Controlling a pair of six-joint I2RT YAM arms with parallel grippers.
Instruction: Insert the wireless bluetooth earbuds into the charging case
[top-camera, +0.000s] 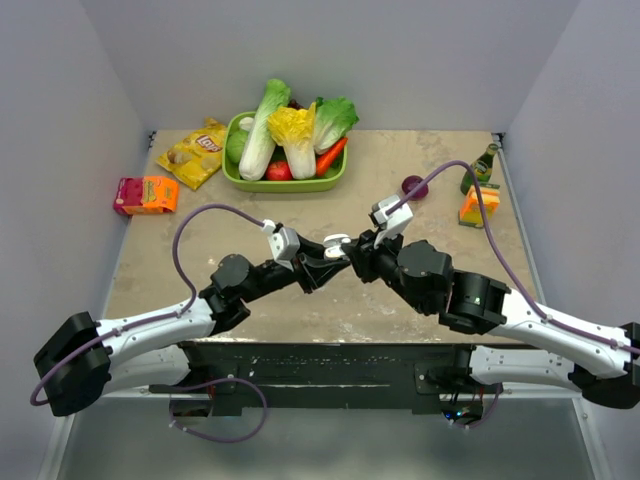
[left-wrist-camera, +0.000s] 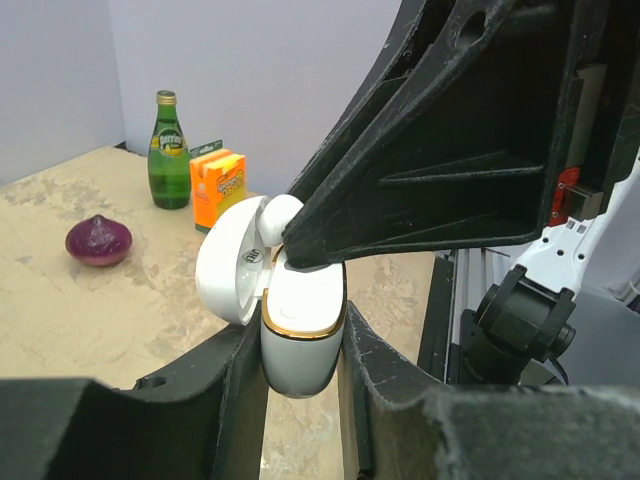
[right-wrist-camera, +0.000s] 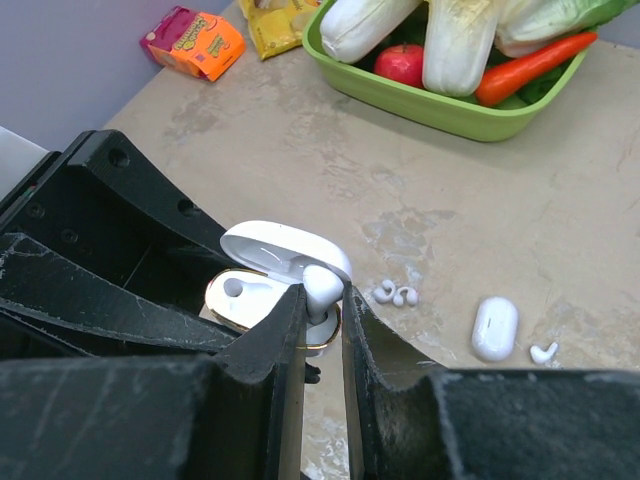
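The open white charging case (top-camera: 335, 248) is held in the air between both grippers. My left gripper is shut on its gold-rimmed body, lid raised. My right gripper is shut on a white earbud (right-wrist-camera: 322, 287), which is in or just over one of the case's wells; how far it is seated cannot be told. The other well is empty in the right wrist view. On the table below lie small white pieces, likely earbuds (right-wrist-camera: 395, 293), and a white oblong object (right-wrist-camera: 494, 328).
A green basket of vegetables (top-camera: 237, 175) stands at the back, with a chip bag (top-camera: 190, 152) and an orange snack box (top-camera: 150, 195) to its left. A red onion (left-wrist-camera: 98, 242), green bottle (left-wrist-camera: 168, 170) and juice box (left-wrist-camera: 218, 190) are at the right. The table's middle is fairly clear.
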